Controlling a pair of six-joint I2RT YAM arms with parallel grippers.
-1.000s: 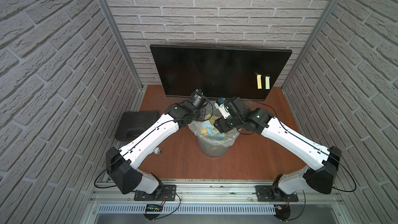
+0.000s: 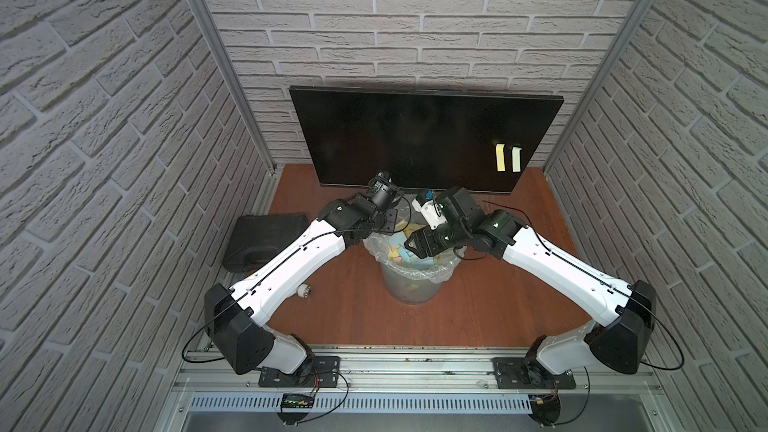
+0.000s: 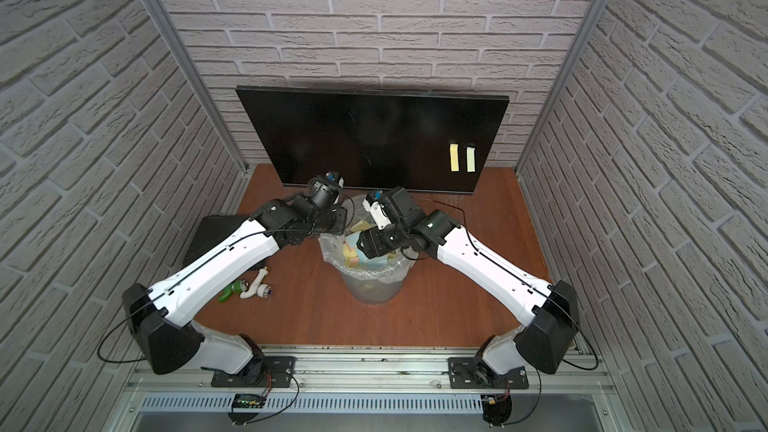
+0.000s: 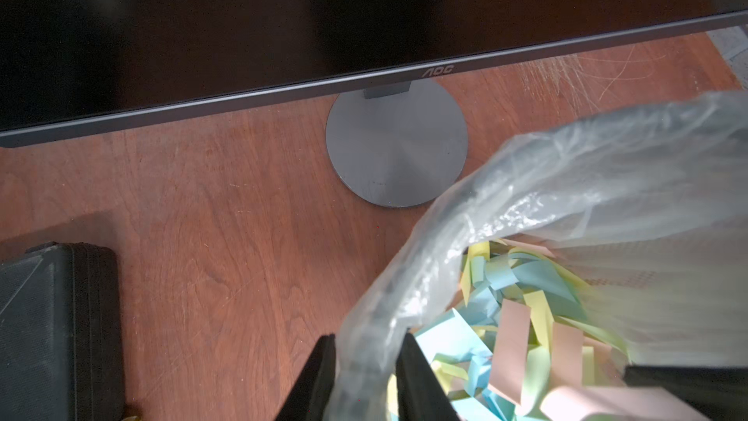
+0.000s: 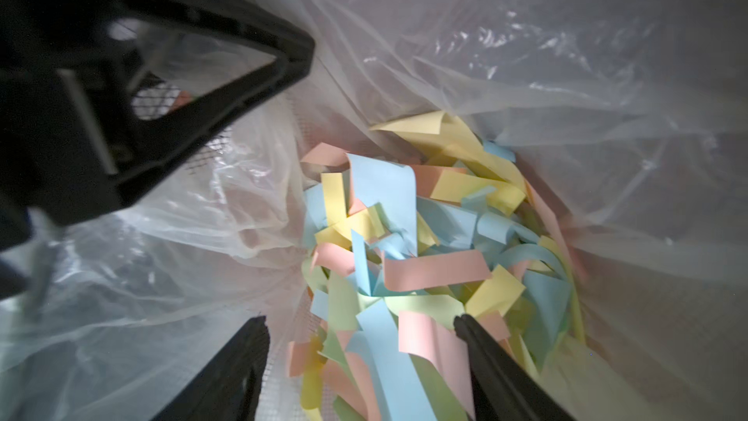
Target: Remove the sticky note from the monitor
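Two sticky notes, yellow [image 2: 500, 157] and pale [image 2: 516, 159], are stuck on the right part of the black monitor [image 2: 400, 128]. A bin [image 2: 409, 288] with a clear liner stands in front, holding many coloured paper notes [image 5: 405, 265]. My left gripper is shut on the liner's rim, seen in the left wrist view. My right gripper points down into the bin, open, above the heaped notes; a pink note lies by its right finger, and whether it touches cannot be told.
A black case [image 4: 54, 319] lies at the left of the table, with small green and white objects [image 3: 256, 288] before it. The round monitor stand [image 4: 393, 148] is behind the bin. The table's right side [image 2: 520, 296] is clear.
My right arm shifted slightly left over the bin across the last second. My left arm and the notes on the monitor are unchanged.
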